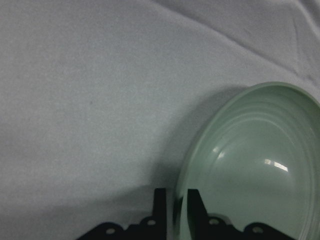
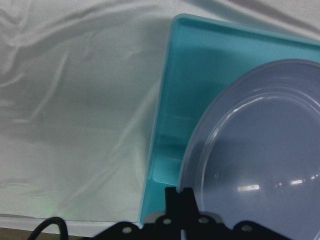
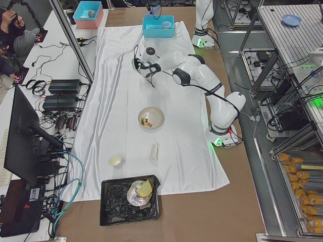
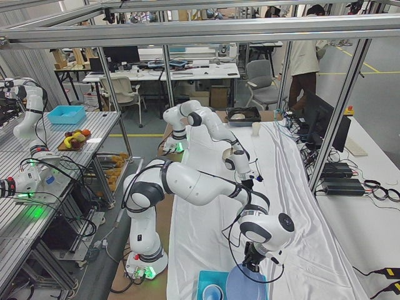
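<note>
A pale green bowl point(image 1: 260, 160) lies on the white cloth; my left gripper has its fingers either side of the rim, open. In the right wrist view a blue plate point(image 2: 255, 150) lies over a turquoise bin point(image 2: 175, 45). My right gripper is at the plate's rim, fingertips close together; it appears shut on that rim. In the camera right view the plate point(image 4: 244, 287) sits at the bin beside a small cup point(image 4: 212, 294).
A beige plate with food scraps point(image 3: 151, 123), a cream cup point(image 3: 115, 160) and a clear item point(image 3: 154, 151) lie on the cloth. A black tray point(image 3: 116, 212) holds foil and a yellow sponge-like piece. The middle cloth is largely free.
</note>
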